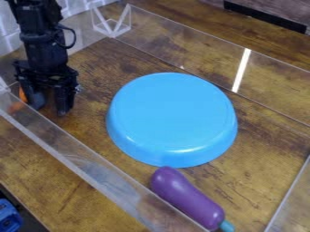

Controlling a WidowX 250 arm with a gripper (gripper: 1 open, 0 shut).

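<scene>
The black robot gripper (46, 89) is low at the left of the camera view, close to the wooden floor of the clear-walled tray, beside a small orange object (21, 94) that is mostly hidden behind it and the clear wall. Whether the fingers are open, shut or holding that object is too hidden and dark to tell. An upturned blue bowl or lid (172, 118) lies in the middle, to the right of the gripper.
A purple toy eggplant (188, 197) lies at the bottom right near the clear front wall (91, 159). The wooden surface is otherwise bare at the back and right.
</scene>
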